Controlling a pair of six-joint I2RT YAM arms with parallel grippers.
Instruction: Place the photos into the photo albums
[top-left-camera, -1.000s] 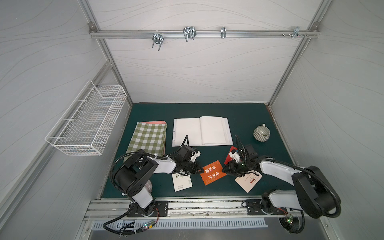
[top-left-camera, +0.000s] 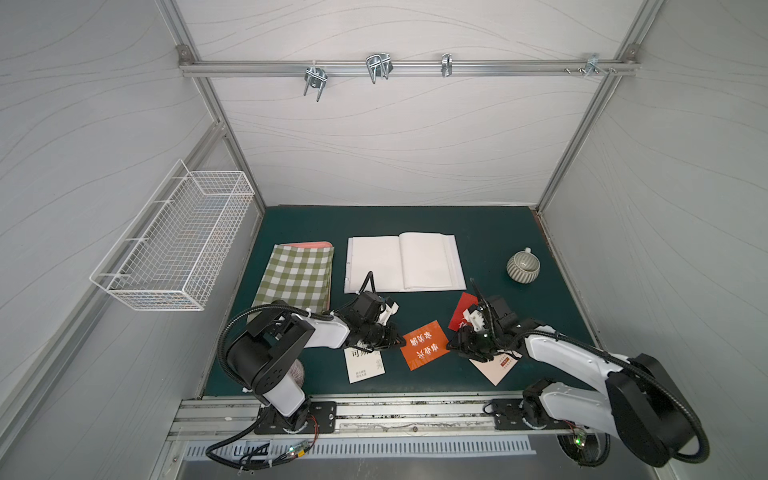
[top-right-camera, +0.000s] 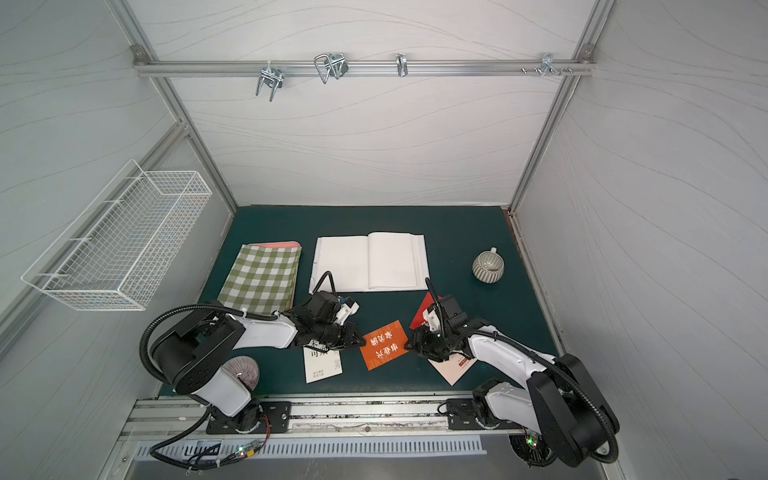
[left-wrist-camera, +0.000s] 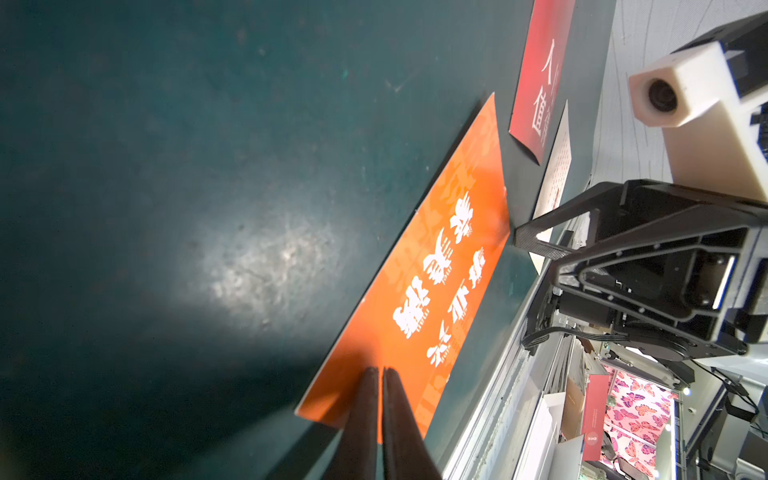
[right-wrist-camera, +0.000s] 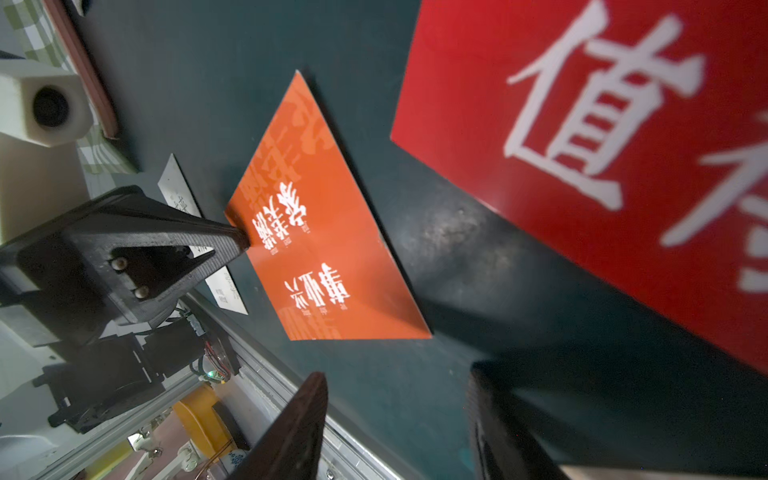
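Observation:
An orange photo card lies flat between the grippers, a white card at left, a red card and a pale card at right, partly under the right arm. An open album with blank pages lies behind them. My left gripper is shut over the left end of the orange card, nothing seen lifted between its fingers. My right gripper is open low over the table beside the orange card's right corner and the red card, nothing visible between its fingers.
A checked cloth lies at the left, a striped pot at the back right, and a wire basket hangs on the left wall. The table between album and pot has some free room.
My right gripper has shifted slightly right and toward the front, its arm's elbow lower in the top left view. The left arm and cards look unmoved.

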